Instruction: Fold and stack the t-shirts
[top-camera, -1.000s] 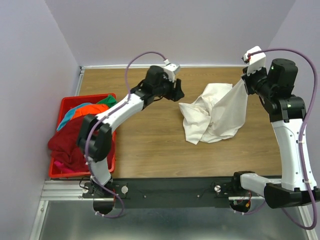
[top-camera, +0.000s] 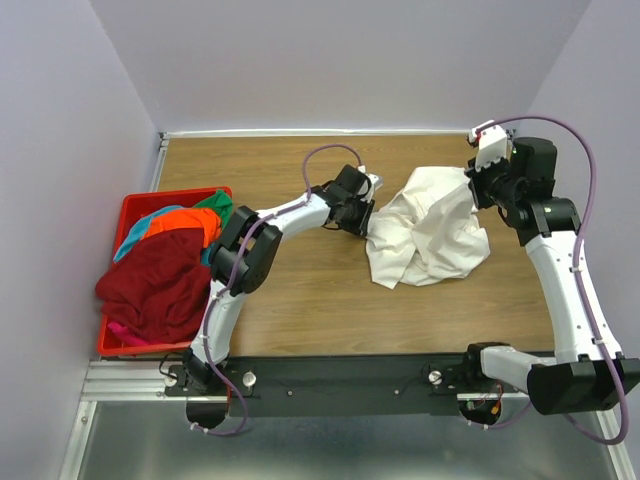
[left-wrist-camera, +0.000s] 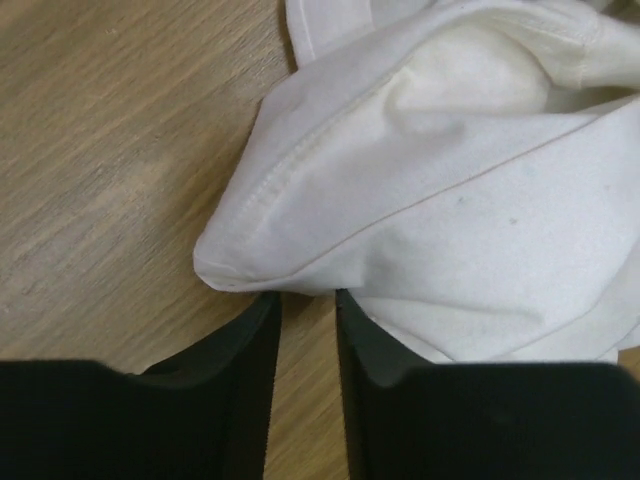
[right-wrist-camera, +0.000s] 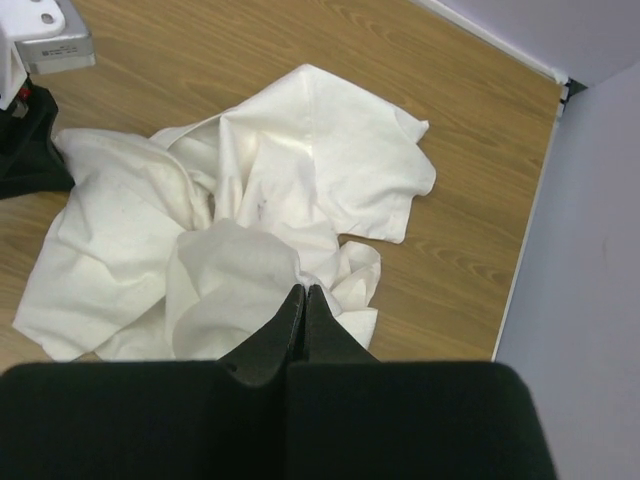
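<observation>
A crumpled white t-shirt (top-camera: 440, 240) lies on the right part of the table, one part of it pulled up. That raised part runs up to my right gripper (top-camera: 473, 188), which is shut on it; the right wrist view shows the closed fingertips (right-wrist-camera: 306, 296) against the white cloth (right-wrist-camera: 240, 275). At the shirt's left corner my left gripper (top-camera: 366, 228) is low over the table. Seen from the left wrist, its fingers (left-wrist-camera: 262, 330) stand apart with a narrow gap, right at the edge of the cloth (left-wrist-camera: 330, 220). Whether cloth lies between them is hard to tell.
A red bin (top-camera: 126, 225) at the left holds several folded or bunched cloths, among them a dark red one (top-camera: 155, 285) and an orange one (top-camera: 180, 222). Bare wooden table (top-camera: 310, 300) lies between bin and shirt. Walls close off the back and sides.
My left gripper has come down and right to the shirt's left corner, and its fingers now stand only a narrow gap apart. The right gripper has lowered and moved left, so the raised cloth hangs slacker.
</observation>
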